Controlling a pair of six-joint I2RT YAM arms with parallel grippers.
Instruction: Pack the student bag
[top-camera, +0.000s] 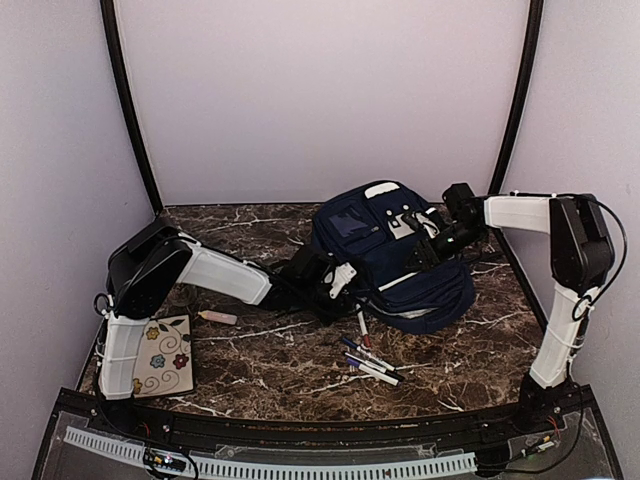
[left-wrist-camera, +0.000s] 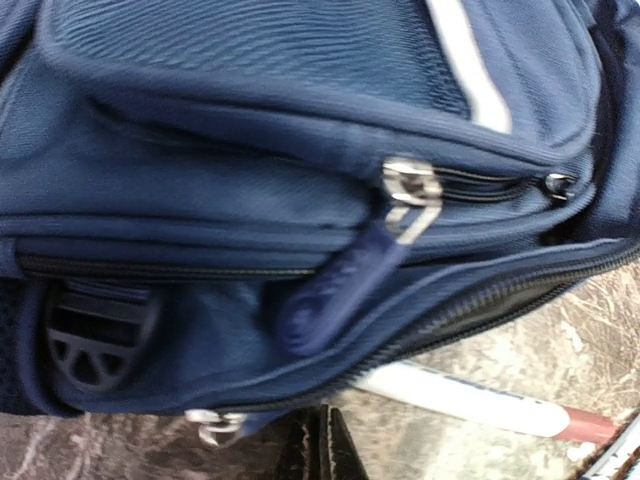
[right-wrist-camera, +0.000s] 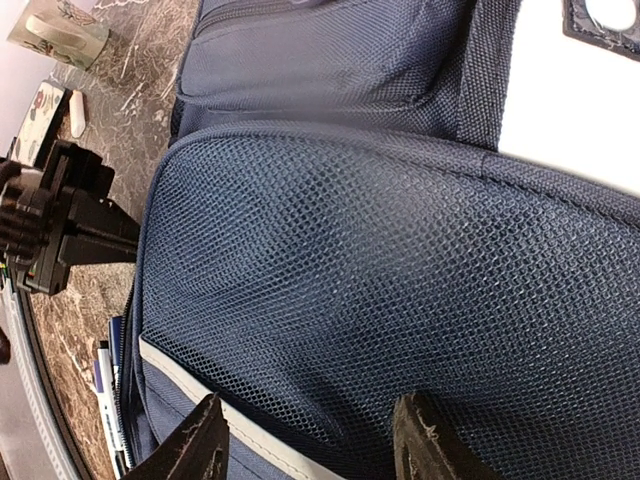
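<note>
The navy backpack (top-camera: 370, 260) lies on the marble table at centre right. My left gripper is shut at its front left edge, beside a zipper pull (left-wrist-camera: 340, 285); nothing shows between its fingers. In the right wrist view my right gripper stands part open over mesh fabric (right-wrist-camera: 340, 260) and a pale strip, its fingertips low against them; whether fabric lies between them is unclear. A white marker with a red end (left-wrist-camera: 450, 400) lies just below the bag.
Several markers (top-camera: 370, 370) lie in front of the bag. A flowered notebook (top-camera: 160, 355) and a pink item (top-camera: 220, 318) lie at the left. The front middle of the table is mostly clear.
</note>
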